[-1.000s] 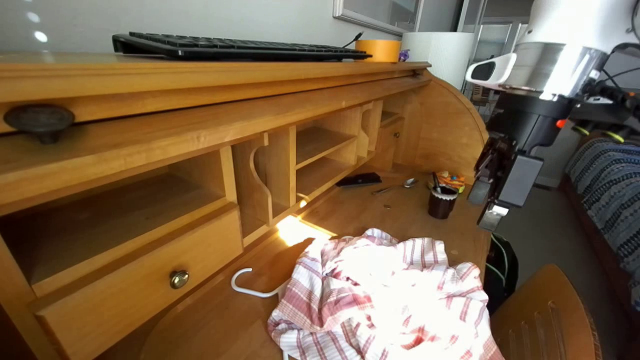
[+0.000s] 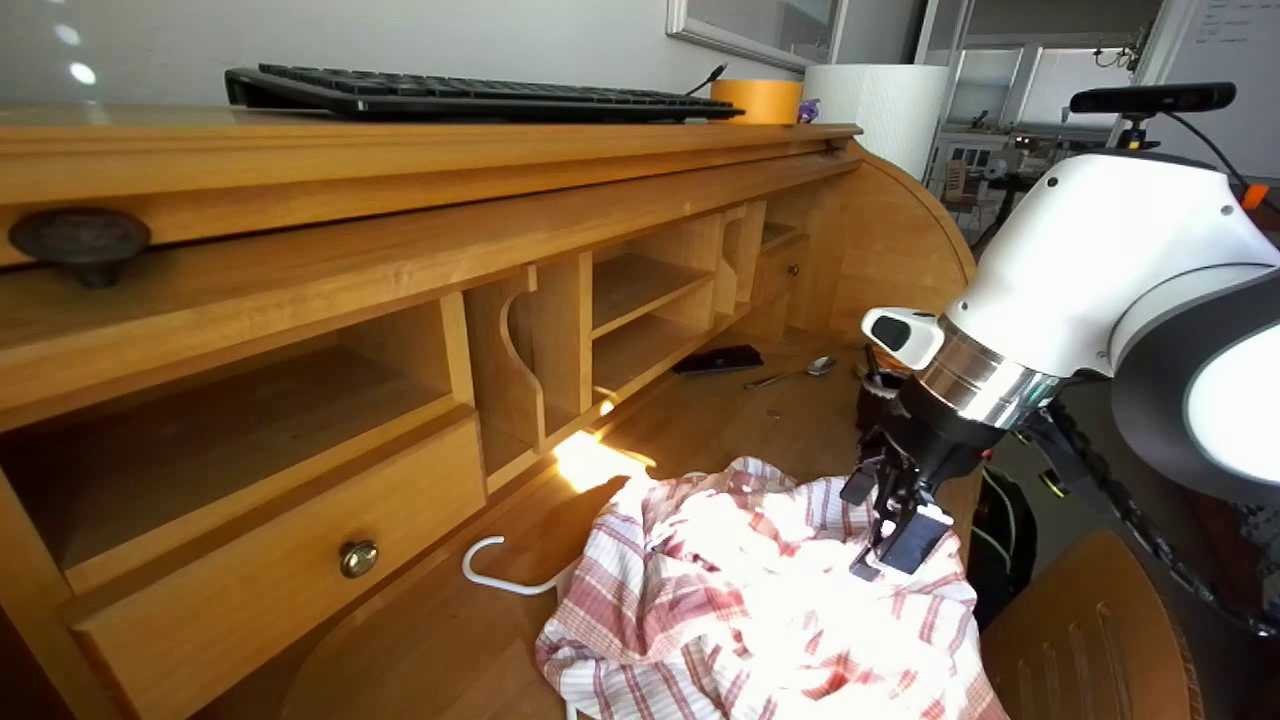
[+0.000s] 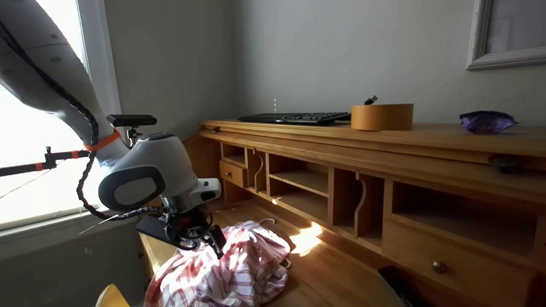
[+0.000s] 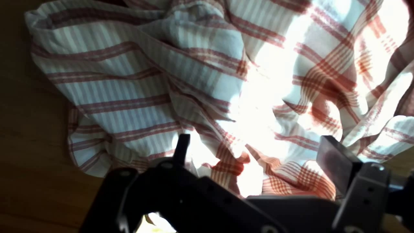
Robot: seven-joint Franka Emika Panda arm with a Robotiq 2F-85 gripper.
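Observation:
A crumpled red-and-white plaid cloth [image 2: 684, 600] lies heaped on the desk, part of it in glaring sunlight; the wrist view shows its folds [image 4: 128, 89] filling most of the picture. My gripper [image 2: 876, 546] is over the cloth's right-hand part in exterior view 1, tilted, its fingertips low against or just above the fabric. In the wrist view its two fingers [image 4: 336, 161] stand wide apart, cloth visible below the gap. Whether the tips touch the fabric I cannot tell. A white hanger hook [image 2: 510, 584] pokes out at the cloth's left side.
The desk's cubbies and drawer [image 2: 348, 558] line the back. A spoon [image 2: 798, 373], a dark flat object [image 2: 717, 359] and a dark cup [image 2: 873, 402], partly behind my gripper, sit farther along. A chair [image 2: 1098, 630] stands at the front. Bare desktop lies left of the cloth.
My arm has come down and to the left in exterior view 1, from beyond the desk's edge to the cloth, and tilted. The cloth looks unmoved.

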